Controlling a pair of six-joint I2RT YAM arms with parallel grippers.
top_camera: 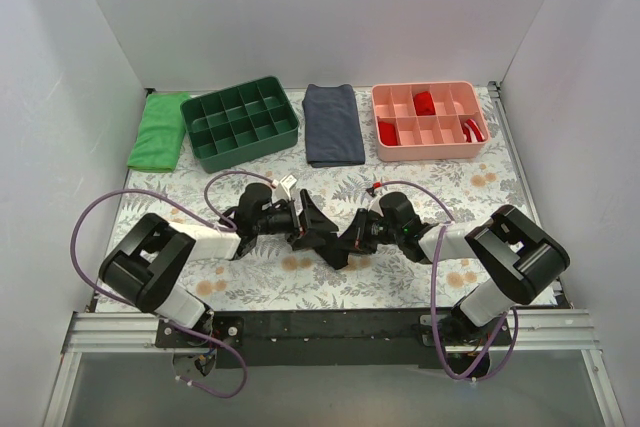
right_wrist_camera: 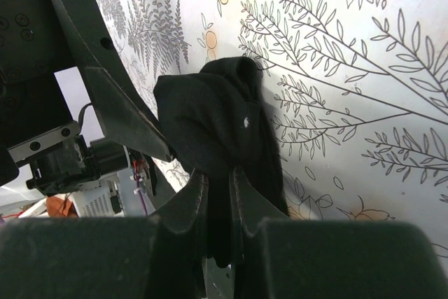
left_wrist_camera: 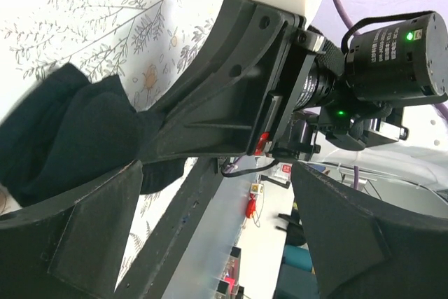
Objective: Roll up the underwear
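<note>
Black underwear (top_camera: 330,249) lies bunched on the white patterned mat at the front centre, partly rolled. My right gripper is shut on it, with cloth bulging up from between the fingertips in the right wrist view. My left gripper (top_camera: 305,217) stands open just left of and over the cloth; in the left wrist view the cloth (left_wrist_camera: 70,138) shows beyond and between its wide-set fingers, with the right gripper's body close by.
A green divider box (top_camera: 240,119), a pink divider box (top_camera: 428,147) with red items, a folded green cloth (top_camera: 156,132) and a grey cloth (top_camera: 333,125) stand along the back. The mat's sides are mostly clear.
</note>
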